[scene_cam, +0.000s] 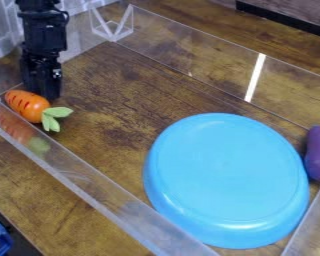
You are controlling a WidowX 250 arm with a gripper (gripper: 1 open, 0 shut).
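An orange toy carrot (27,104) with green leaves lies in the back left corner of the clear-walled bin, against the near wall, leaves toward the right. My black gripper (40,75) is low in that same corner, just behind and above the carrot. Its fingertips are dark and crowded together, and I cannot tell whether they are open or shut.
A large upturned light blue plate or lid (224,175) fills the right front of the bin. A purple eggplant (319,155) lies at the right edge. The wooden floor between carrot and plate is clear. Transparent walls surround the area.
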